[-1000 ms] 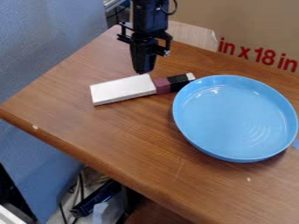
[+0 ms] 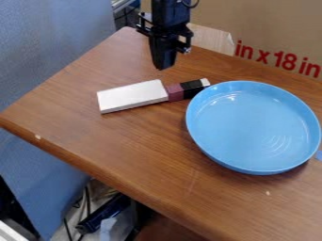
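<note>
The black gripper (image 2: 164,55) hangs over the back of the wooden table, above and behind a flat white object (image 2: 131,96) with a dark red and black end (image 2: 184,91). Whether its fingers are open or shut is hard to see at this size. A light blue plate (image 2: 251,127) lies on the right part of the table, just beside the object's dark end.
A cardboard box (image 2: 270,28) with red lettering stands behind the table. The wooden table (image 2: 151,160) is clear at the front and left. A blue-grey surface lies to the left, with clutter below the table's front left edge.
The gripper has moved up and a little to the right, away from the flat white object, which lies where it was, as does the plate.
</note>
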